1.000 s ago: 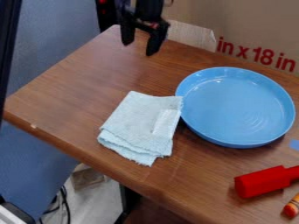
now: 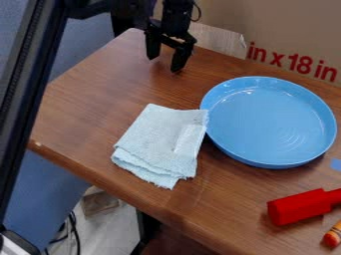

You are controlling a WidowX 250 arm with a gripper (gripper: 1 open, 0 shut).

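Observation:
The black gripper (image 2: 164,50) hangs over the back left of the wooden table, its two fingers apart with nothing seen between them. A folded pale blue cloth (image 2: 158,146) lies near the table's front edge. To its right, a round blue plate (image 2: 270,120) rests on the table, apart from the gripper.
A red object (image 2: 300,206) and a small orange item (image 2: 333,235) lie at the front right. A cardboard box (image 2: 286,35) stands behind the table. The table's left half (image 2: 100,100) is mostly clear; its edge drops to the floor at front left.
The gripper has shifted slightly down and to the right since about a second ago. The cloth, plate and red object have not moved.

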